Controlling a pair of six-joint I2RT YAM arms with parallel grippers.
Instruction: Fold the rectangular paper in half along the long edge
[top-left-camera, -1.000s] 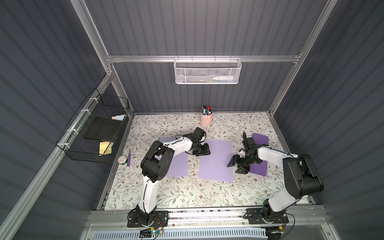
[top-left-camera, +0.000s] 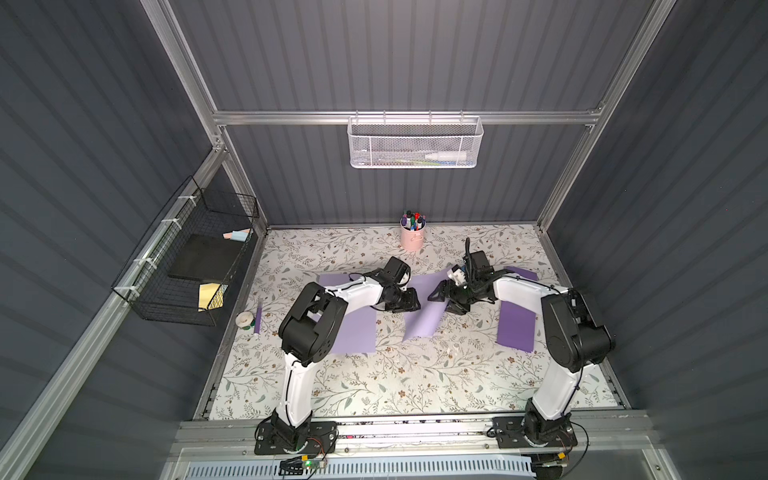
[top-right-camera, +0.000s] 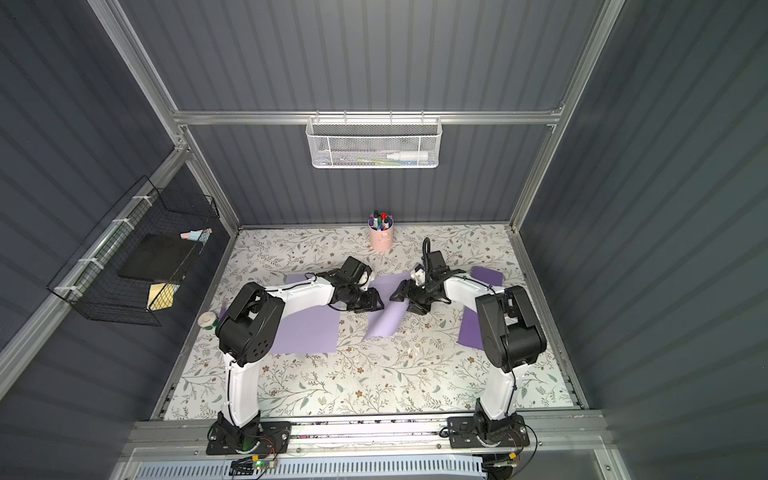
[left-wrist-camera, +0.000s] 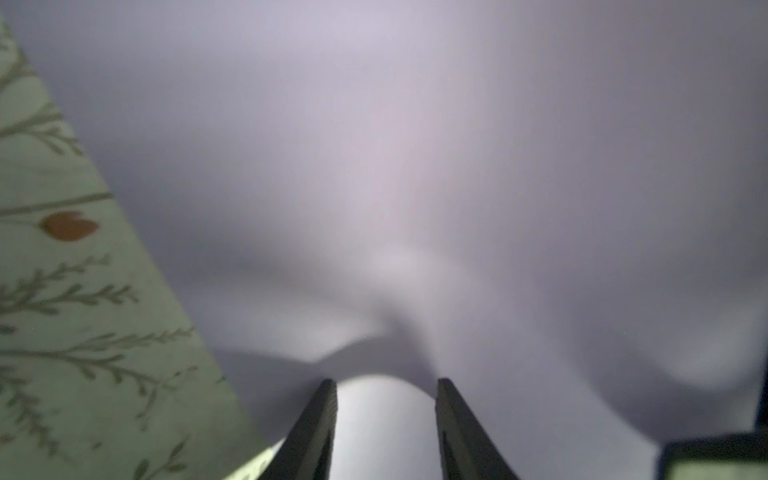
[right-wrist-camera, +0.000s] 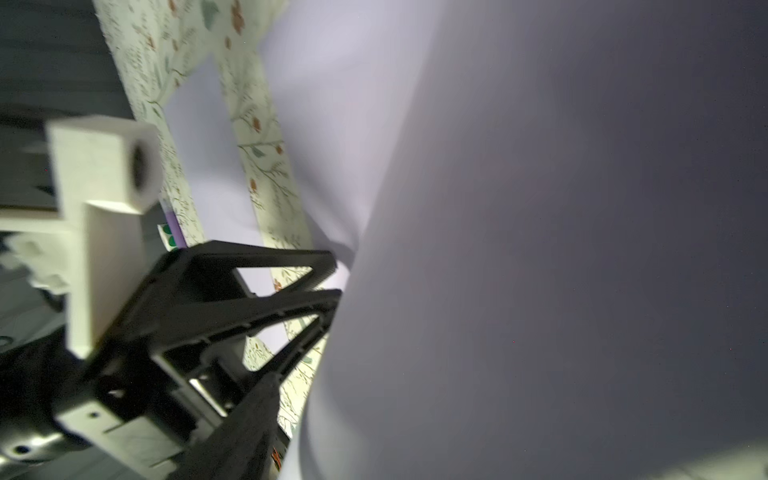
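Note:
The lilac paper (top-left-camera: 424, 320) in the middle bends up and over toward the left, its right side raised in a curve. My left gripper (top-left-camera: 406, 300) is down on its left part; in the left wrist view its fingertips (left-wrist-camera: 324, 400) rest at rippled paper, and I cannot tell whether they pinch it. My right gripper (top-left-camera: 448, 297) stands open against the lifted side, which fills much of the right wrist view (right-wrist-camera: 544, 240); its fingers (right-wrist-camera: 280, 304) lie along the curve.
Another lilac sheet (top-left-camera: 352, 336) lies left, a darker purple sheet (top-left-camera: 516, 328) right. A pink pen cup (top-left-camera: 412, 238) stands at the back, a tape roll (top-left-camera: 245, 320) at the far left. The front of the table is clear.
My right gripper has moved left and toward the back, and the paper's right side, flat before, is now curled up leftward. My left arm has barely moved.

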